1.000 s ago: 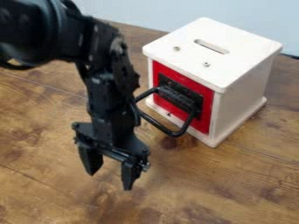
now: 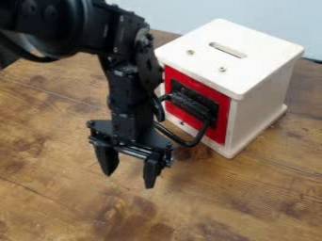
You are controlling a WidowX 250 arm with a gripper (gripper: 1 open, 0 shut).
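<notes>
My black gripper (image 2: 130,168) hangs low over the wooden table, fingers pointing down and apart, with nothing between them. It is left of and in front of a white wooden box (image 2: 257,102) that has a slot and two screws on its top. The box's red front panel (image 2: 217,132) carries a black mechanism with a looped black handle, partly behind my arm.
Bare wooden table (image 2: 70,193) fills the front and left. The box takes up the back right, and a white surface shows behind the table at the top.
My arm has shifted slightly up and to the right over the last second, its gripper staying open. The box stands unmoved.
</notes>
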